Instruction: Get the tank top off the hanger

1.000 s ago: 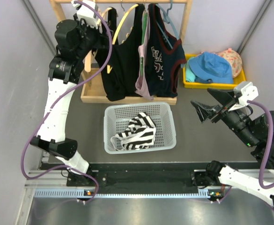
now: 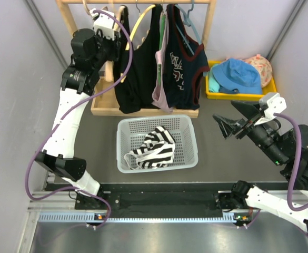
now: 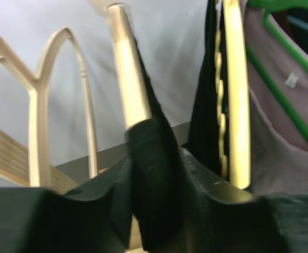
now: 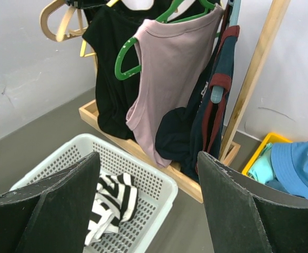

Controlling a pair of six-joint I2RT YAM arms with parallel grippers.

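Note:
The black tank top (image 2: pixel 138 74) hangs from the rack, one strap (image 3: pixel 156 184) over the arm of a pale hanger (image 3: pixel 130 79). My left gripper is at that strap, with a finger on each side of the black cloth. Whether the fingers press on it cannot be made out. From above, this gripper (image 2: pixel 113 52) covers part of the hanger and strap. My right gripper (image 2: pixel 229 117) hangs open over the floor at the right, holding nothing. Its fingers (image 4: pixel 64 205) stand wide apart in the right wrist view.
A pink top (image 4: pixel 169 58) on a green hanger and a navy top (image 2: pixel 185 63) hang close to the right. In front of the rack, a grey basket (image 2: pixel 121 153) contains a striped cloth (image 2: pixel 156 150). A yellow bin (image 2: pixel 232 96) with hats stands at the right.
My right arm has barely moved.

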